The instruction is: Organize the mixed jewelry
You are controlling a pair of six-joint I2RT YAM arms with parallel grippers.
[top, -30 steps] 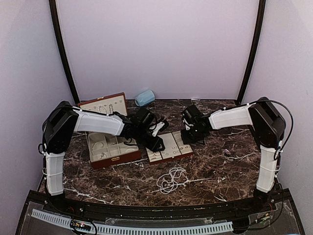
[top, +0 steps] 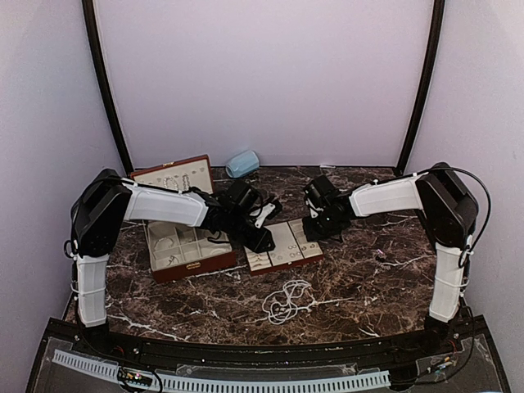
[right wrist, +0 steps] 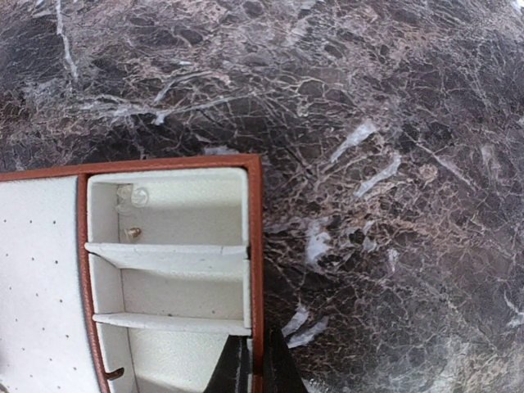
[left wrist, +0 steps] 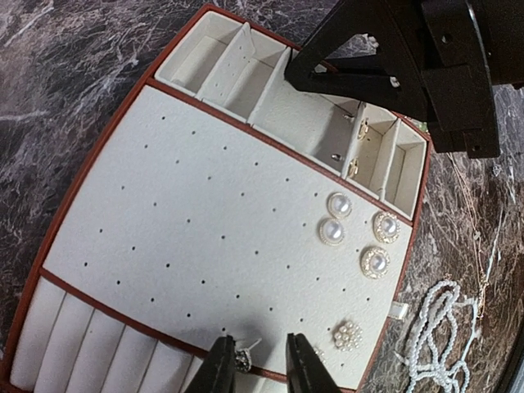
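The flat jewelry tray lies on the marble table between both arms. Over its padded ring rows and stud panel, my left gripper stands open. A small sparkling piece sits beside the inner side of its left finger, near the panel's edge; contact is unclear. Round pearl earrings and a pearl cluster are on the panel. My right gripper is shut on the tray's brown rim, by the small compartments, one of which holds tiny clear and gold bits.
An open jewelry box stands left of the tray, its lid raised behind. A tangled pearl necklace lies in front of the tray. A light-blue object rests at the back. The table's right front is mostly clear.
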